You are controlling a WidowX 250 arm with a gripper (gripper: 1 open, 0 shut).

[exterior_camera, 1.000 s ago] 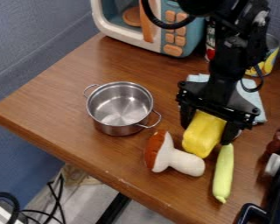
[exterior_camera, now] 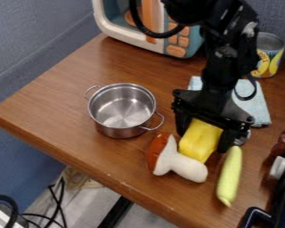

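My black gripper (exterior_camera: 212, 119) is low on the right side of the table, around a yellow block-like piece (exterior_camera: 199, 140); whether its fingers grip it or only straddle it is unclear. A steel pot (exterior_camera: 121, 111) with two handles stands to the left. An orange-capped mushroom (exterior_camera: 181, 162) lies in front of the yellow piece, and a pale corn-like piece (exterior_camera: 228, 176) lies to its right. A light cloth (exterior_camera: 256, 102) lies behind the gripper.
A toy microwave (exterior_camera: 113, 16) stands at the back, with a can (exterior_camera: 267, 55) at the back right. Dark and red objects crowd the right edge. The table's left part (exterior_camera: 56, 98) is otherwise clear.
The arm has shifted slightly; the gripper and yellow piece show only small movement. The pot and mushroom have stayed in place.
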